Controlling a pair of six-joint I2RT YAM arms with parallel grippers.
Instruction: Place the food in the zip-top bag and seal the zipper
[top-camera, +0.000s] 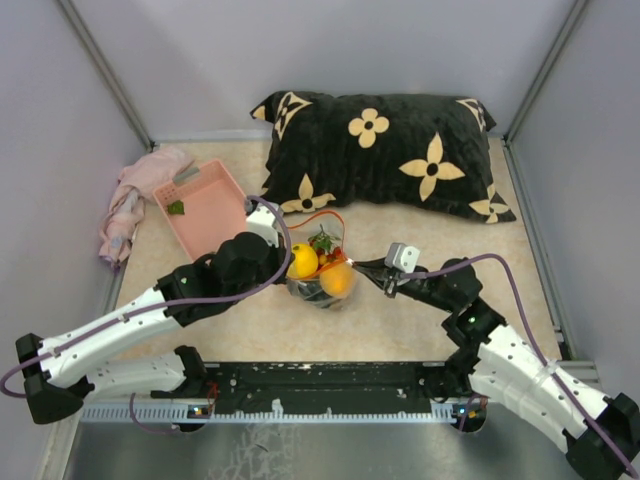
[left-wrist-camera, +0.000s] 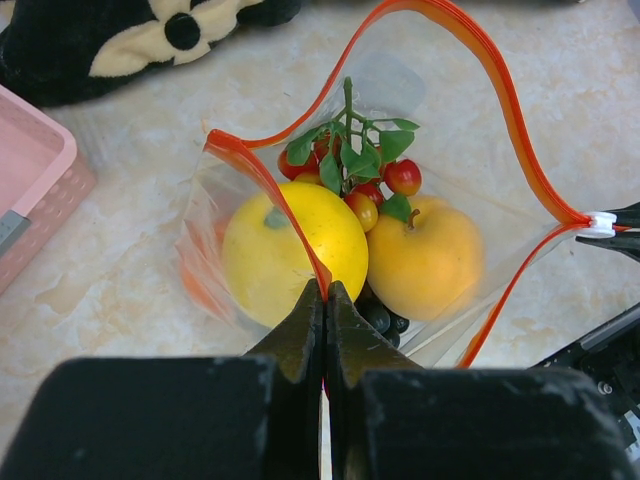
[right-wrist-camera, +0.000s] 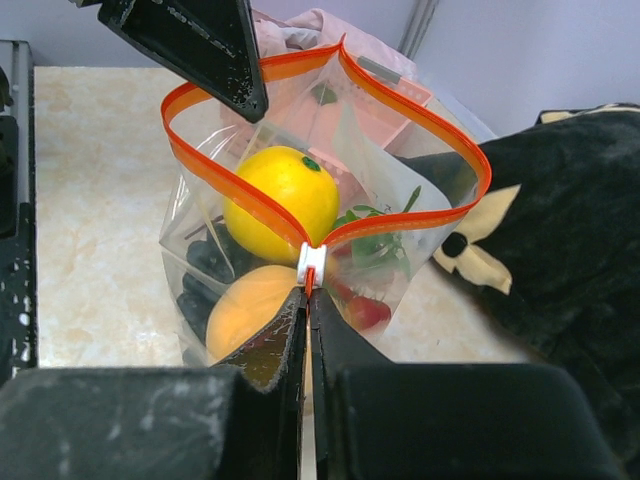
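A clear bag with an orange zipper rim (left-wrist-camera: 515, 130) stands open at the centre, holding a yellow fruit (left-wrist-camera: 290, 245), a peach-coloured fruit (left-wrist-camera: 425, 258), cherry tomatoes (left-wrist-camera: 402, 177) with leaves and dark pieces (left-wrist-camera: 375, 318). My left gripper is shut on the bag's rim at the left side. My right gripper is shut on the zipper end beside the white slider (right-wrist-camera: 311, 258), at the bag's right side.
A pink basket (top-camera: 205, 205) with a leaf lies back left beside a pink cloth (top-camera: 130, 205). A black patterned pillow (top-camera: 375, 155) fills the back. The table (top-camera: 420, 340) is clear at the front right.
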